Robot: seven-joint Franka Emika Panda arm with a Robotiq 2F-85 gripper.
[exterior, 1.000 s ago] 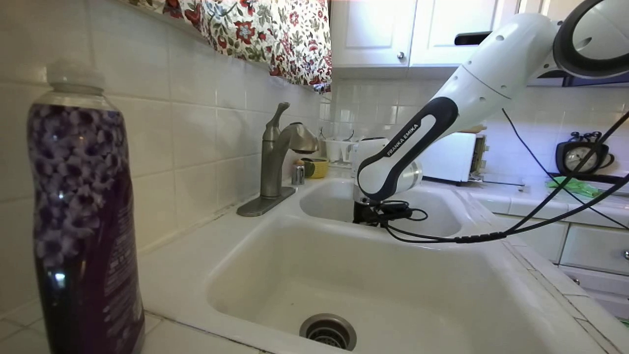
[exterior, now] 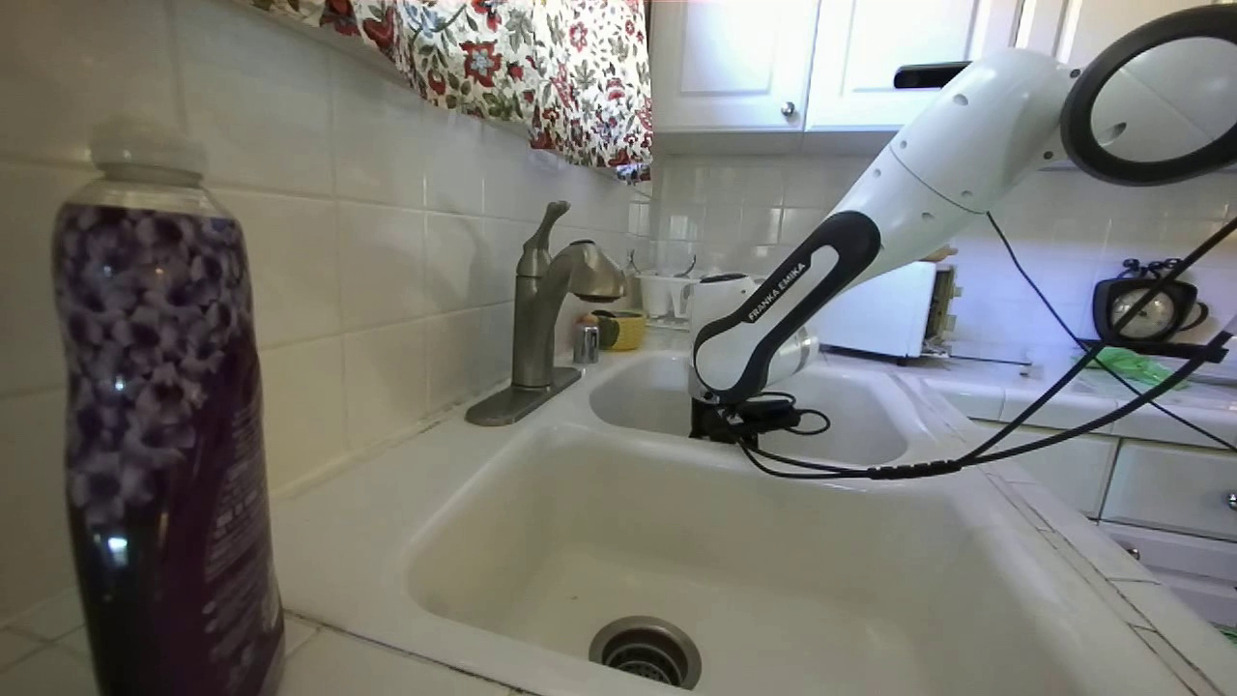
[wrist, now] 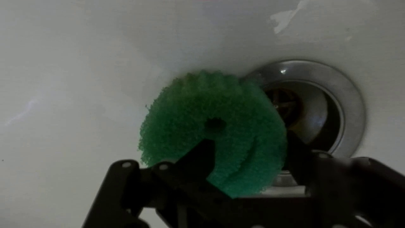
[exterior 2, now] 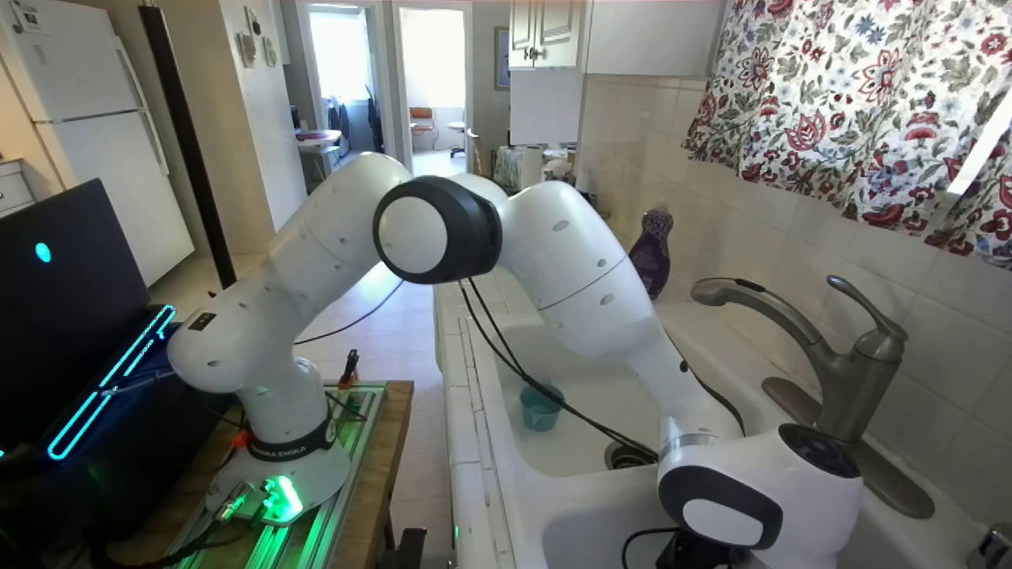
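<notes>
A round green sponge [wrist: 212, 97] with a scalloped edge, a dark hole and a slit fills the middle of the wrist view. It overlaps the left rim of the sink drain [wrist: 353, 110]. My gripper is over the sponge, its fingers spread apart: the left finger [wrist: 201, 154] reaches across the sponge's face, and the right one lies at its right edge, dark against the drain. Whether they press on the sponge cannot be made out. In exterior view 1 the gripper reaches down into the far basin [exterior: 632, 389], its fingertips hidden by the divider.
A metal faucet [exterior: 535, 313] stands at the wall beside the basins. The near basin [exterior: 557, 557] looks empty in front, while a teal cup [exterior 2: 541, 408] sits in that basin in exterior view 2. A purple bottle [exterior: 162, 441] stands on the counter. Cables [exterior: 916, 469] hang off the arm.
The arm's wrist has shifted slightly to the left and a little lower in exterior view 1, and its cables have moved with it. The bottle and faucet are unchanged.
</notes>
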